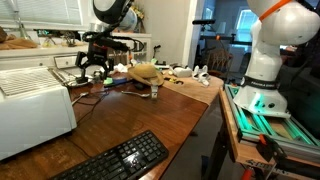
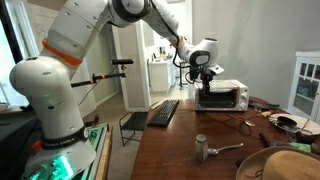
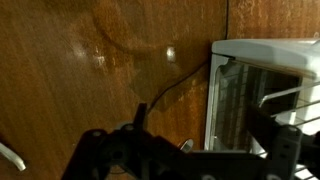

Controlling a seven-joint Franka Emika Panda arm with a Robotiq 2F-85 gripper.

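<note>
My gripper (image 1: 94,70) is open and hangs above the far side of the table, past the white toaster oven (image 1: 36,118). In the wrist view, nothing shows between the fingers of the gripper. The toaster oven (image 3: 232,47) fills the right side there, with wire racks in its dark inside, and the right finger overlaps it in the picture. From the second exterior view, the gripper (image 2: 203,84) appears just in front of or beside the toaster oven (image 2: 222,95); their exact distance is unclear.
A black keyboard (image 1: 115,158) lies near the table's front edge. A metal shaker (image 2: 201,148) stands near a spoon (image 2: 226,148). A tan hat (image 2: 280,164) and several tools and cables occupy the far end. Bare wood (image 1: 165,110) shows in the middle.
</note>
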